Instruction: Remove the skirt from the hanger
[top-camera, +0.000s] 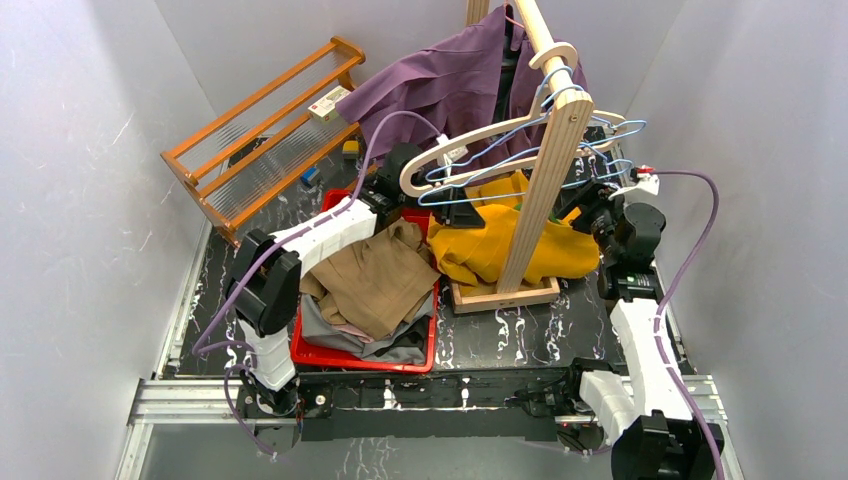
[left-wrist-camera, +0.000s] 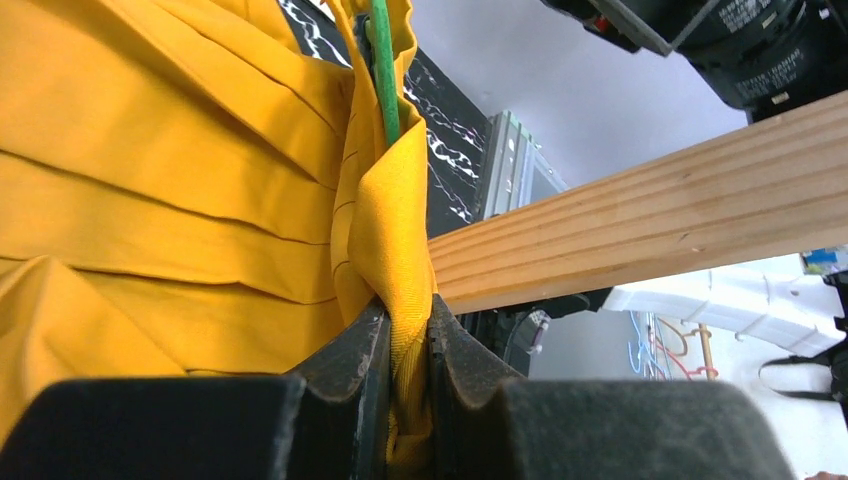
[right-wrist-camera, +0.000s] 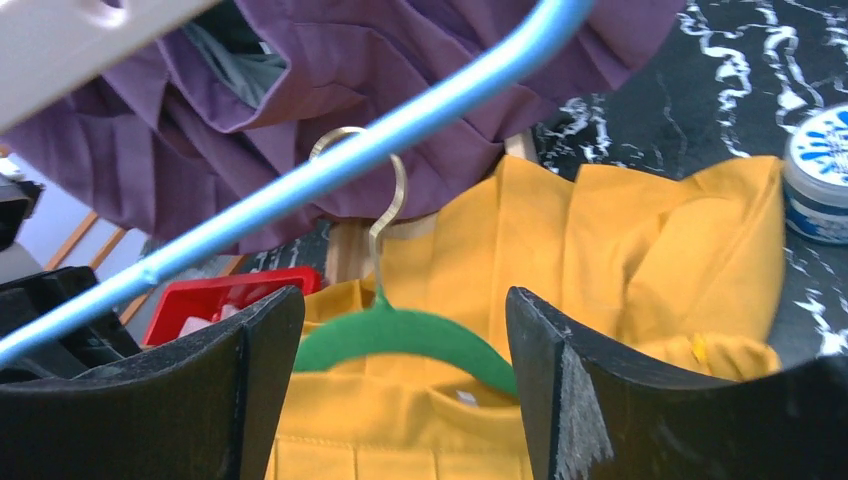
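A yellow skirt (top-camera: 470, 245) bunches under the wooden rack on a green hanger (right-wrist-camera: 400, 335), whose metal hook rises in the right wrist view. My left gripper is shut on a fold of the yellow cloth, with the green hanger's end sticking up above it in the left wrist view. My right gripper stands part open over the green hanger and yellow fabric, fingers either side of the hanger's middle; whether it touches them I cannot tell.
The wooden rack (top-camera: 540, 190) holds blue and wooden hangers overhead. Purple cloth (top-camera: 420, 75) hangs behind. A red bin (top-camera: 430, 340) of clothes lies left, a wooden shelf (top-camera: 260, 115) at back left, a jar (right-wrist-camera: 830, 175) at the right.
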